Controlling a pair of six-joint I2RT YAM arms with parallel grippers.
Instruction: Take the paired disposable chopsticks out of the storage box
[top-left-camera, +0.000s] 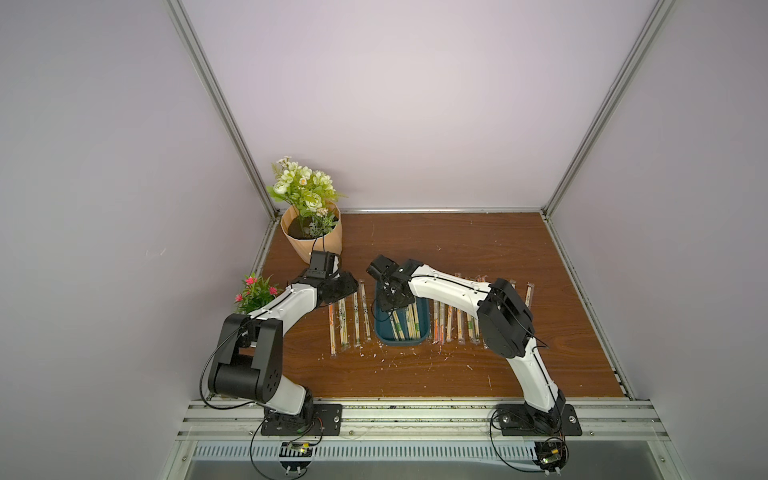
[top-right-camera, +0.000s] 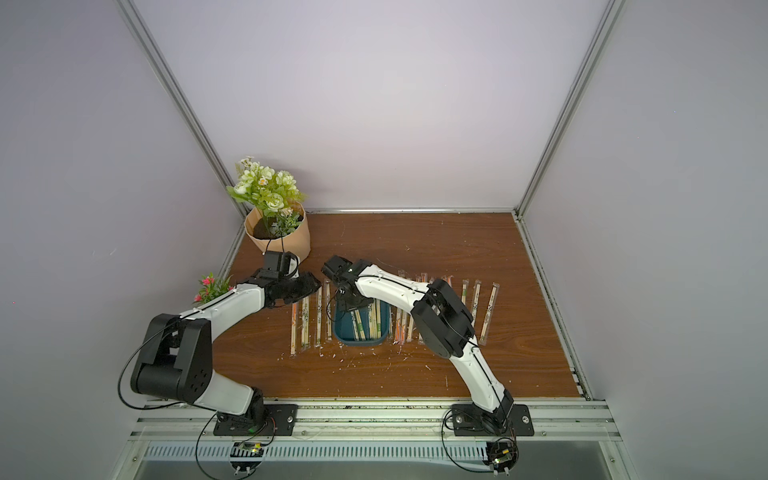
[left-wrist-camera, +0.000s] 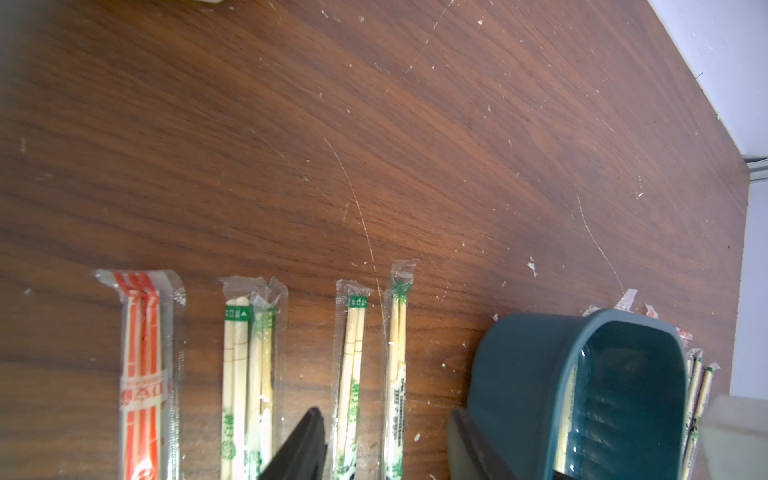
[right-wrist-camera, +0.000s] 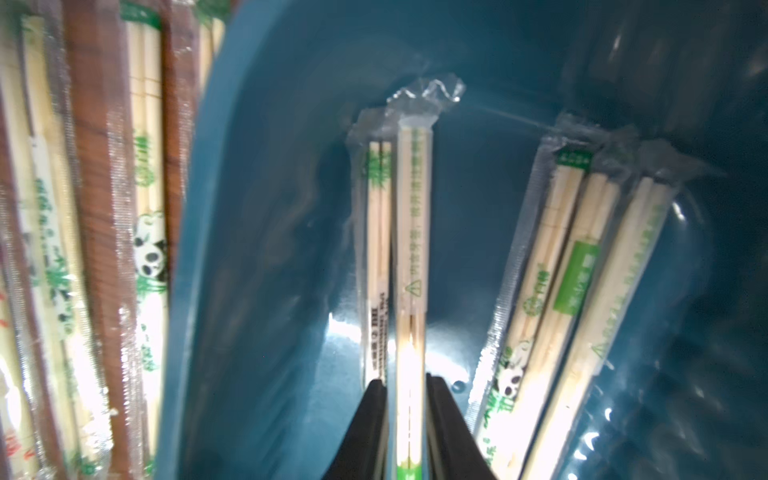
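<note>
A teal storage box (top-left-camera: 402, 336) stands mid-table, holding several wrapped chopstick pairs (right-wrist-camera: 576, 272). My right gripper is down inside it, its fingertips on either side of one wrapped pair (right-wrist-camera: 412, 216) at the box's left part; whether they touch it is unclear. A second pair (right-wrist-camera: 374, 256) lies just left of that one. My left gripper hangs open over wrapped pairs (left-wrist-camera: 350, 368) lying on the table left of the box, nothing between its fingers.
More wrapped chopsticks (top-left-camera: 448, 320) lie in rows right of the box. A large potted plant (top-left-camera: 312, 240) stands at the back left, a small red-flowered one (top-right-camera: 214, 289) at the left edge. The back middle table (top-left-camera: 432, 236) is clear.
</note>
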